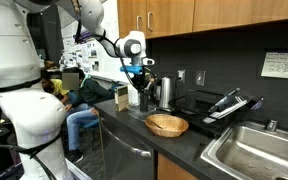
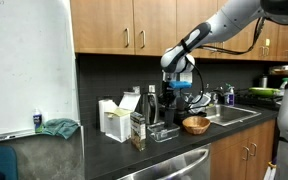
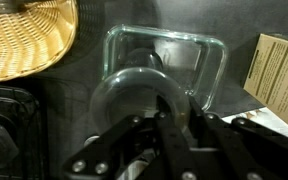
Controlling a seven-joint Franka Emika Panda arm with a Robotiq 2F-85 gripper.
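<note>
In the wrist view a round, see-through grey container [image 3: 119, 100] with a pale rim fills the middle, seen from above. My gripper is shut on its rim at the lower right. Beneath it lies a clear rectangular glass dish [image 3: 213, 70] on the dark counter, partly covered by the container. From the side, my gripper [image 1: 138, 80] hangs over the counter near the dish [image 1: 132, 113]; the held container is too dark and small there to make out clearly. The second exterior view has the gripper [image 2: 168, 98] above the dish [image 2: 164, 132].
A wicker basket [image 3: 29, 38] stands beside the dish, and a black dish rack [image 3: 16, 125] lies near it. Boxes [image 2: 137, 130] stand on the dish's other side. A steel kettle [image 1: 167, 92] is behind, with the sink [image 1: 254, 153] farther right.
</note>
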